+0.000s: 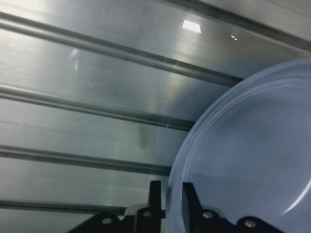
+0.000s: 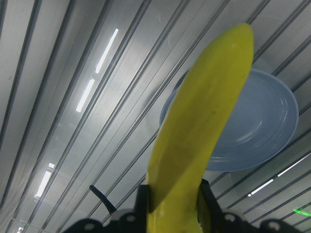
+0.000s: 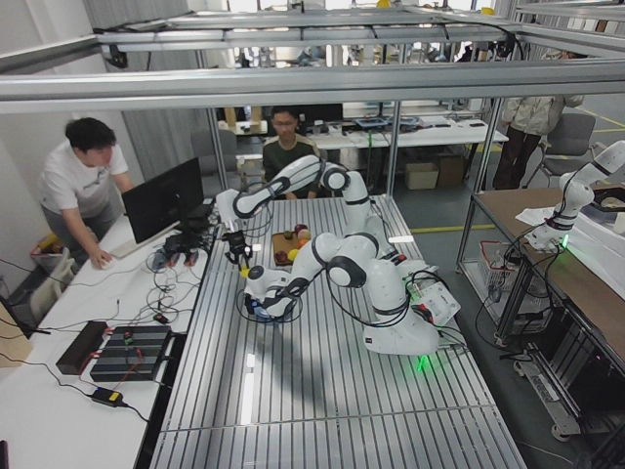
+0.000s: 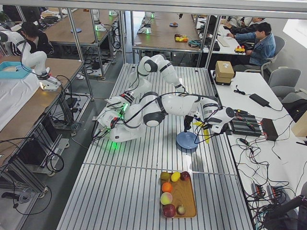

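Note:
A blue plate (image 4: pixel 186 140) lies on the slatted table (image 1: pixel 73 126); in the left wrist view its rim fills the right side. My left gripper is at that rim, fingers a short way apart with the rim appearing between or just under them; whether they grip it I cannot tell. My right gripper is shut on a yellow banana (image 2: pixel 199 111), held up with the plate behind it in the right wrist view.
A wooden tray (image 4: pixel 184 194) of several fruits stands apart from the plate on the table. Cabled side desks (image 3: pixel 78 410) run alongside. Much of the table's surface is clear.

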